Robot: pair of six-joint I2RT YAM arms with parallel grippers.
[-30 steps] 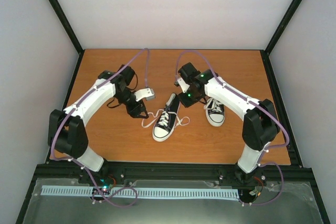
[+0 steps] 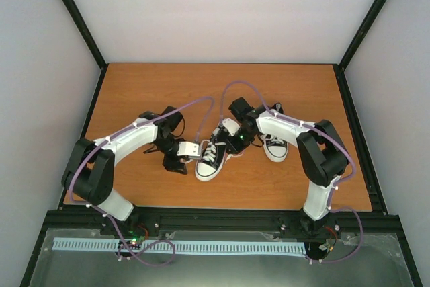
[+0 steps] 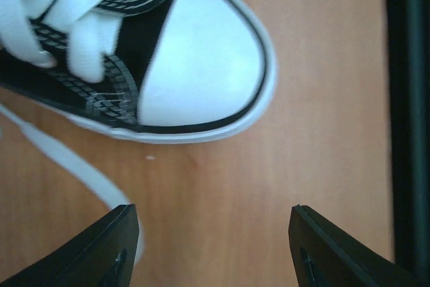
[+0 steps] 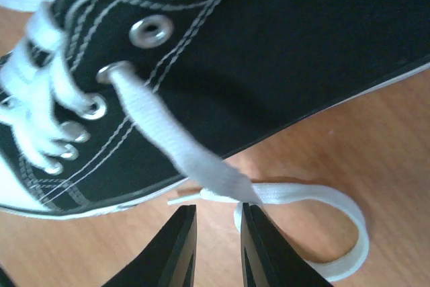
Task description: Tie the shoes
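A black shoe with white toe and laces (image 2: pixel 206 169) lies between the two arms, toe toward the front edge. Left of it my left gripper is open and empty, low over the wood. One white lace (image 3: pixel 80 166) runs beside the shoe and passes under its left finger. At the shoe's other side my right gripper is part open. The right-hand lace (image 4: pixel 175 136) comes out of an eyelet and reaches its fingertips; whether it lies between them I cannot tell. The lace's loose end (image 4: pixel 349 216) curls on the table.
A second black shoe (image 2: pixel 275 149) stands to the right, partly behind the right arm. The wooden table (image 2: pixel 148 193) is clear at the back and front left. A dark frame edge (image 3: pixel 408 119) runs along the front.
The left gripper has come down and forward toward the shoe's toe. The right gripper has moved down and forward along the shoe's right side, over the lace. The shoe has barely moved.
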